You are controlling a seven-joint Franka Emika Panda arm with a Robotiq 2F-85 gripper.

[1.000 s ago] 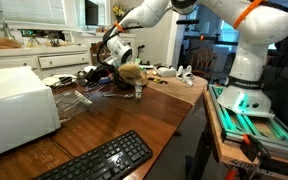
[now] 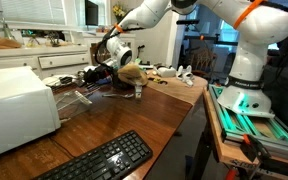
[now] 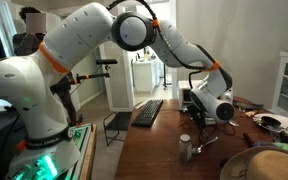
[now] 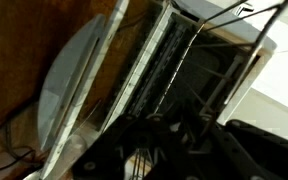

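Observation:
In the wrist view my gripper is a dark shape at the lower right, shut at the edge of a dark wire rack [image 4: 216,65]. It appears closed on a thin bar there, though deep shadow hides the fingertips. The rack sits at the mouth of a white oven-like box [image 2: 19,108], seen from outside in exterior view 1. A clear glass door [image 2: 72,101] hangs open at that box's front. In exterior view 2 the arm's white wrist [image 3: 216,84] reaches down beside the box, and its fingers are hard to make out.
A black keyboard [image 2: 102,158] lies on the brown table [image 3: 134,158]. A silver canister [image 3: 185,148] stands nearer, and a round tan object [image 3: 269,164] is at the right in exterior view 2. Dark cables [image 4: 14,150] run across the tabletop. The table's middle has free room.
The wrist and hand have shifted slightly in exterior view 1, and the glass door's outline looks a little different. The keyboard and the white box stay in place.

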